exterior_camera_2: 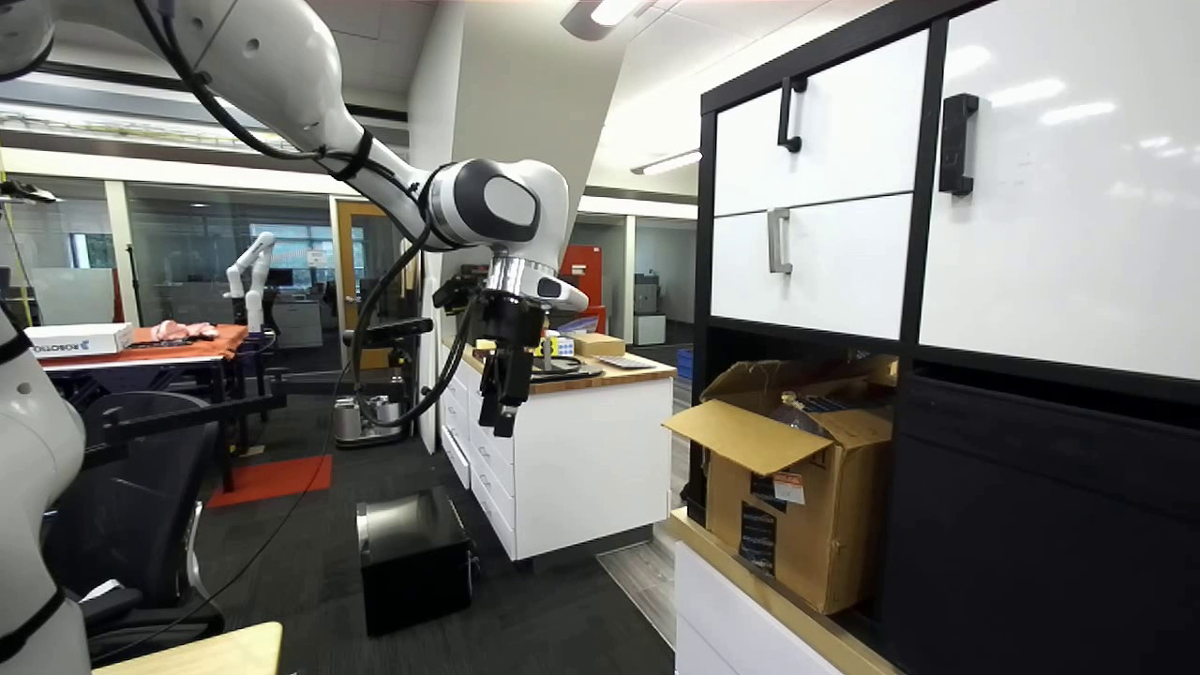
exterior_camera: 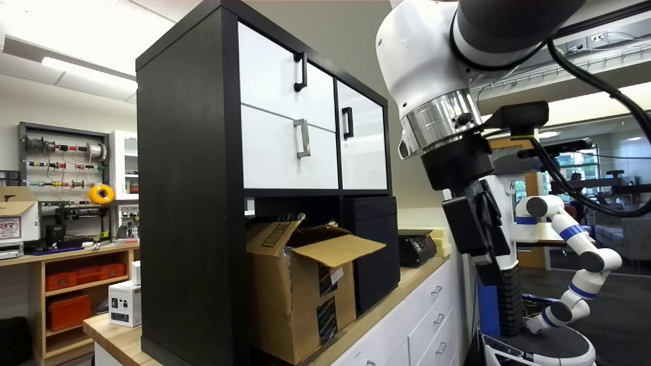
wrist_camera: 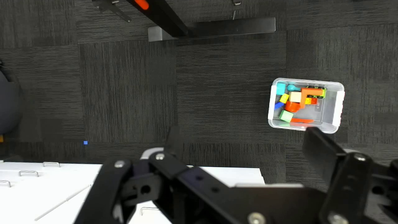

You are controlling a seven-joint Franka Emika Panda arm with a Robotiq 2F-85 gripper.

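Observation:
My gripper is open in the wrist view, its dark fingers (wrist_camera: 321, 151) wide apart with floor, a white cabinet edge and a clear tub of colourful toys beyond. In the first exterior view the gripper (exterior_camera: 493, 268) points downward, to the right of a black-framed cabinet (exterior_camera: 183, 183) and clear of it. The cabinet's white fronts are closed; they carry black handles (exterior_camera: 348, 122) and one silver handle (exterior_camera: 302, 138). In the second exterior view the gripper (exterior_camera_2: 506, 418) hangs in free air, left of the cabinet, and nothing is visible in it.
An open cardboard box (exterior_camera: 305, 299) sits in the cabinet's lower compartment, one flap sticking out. Beside it is a dark bin (exterior_camera: 372, 250). White drawers (exterior_camera: 421, 317) lie below. On the floor stands a clear tub (wrist_camera: 328, 108) of colourful toys. Open floor surrounds it.

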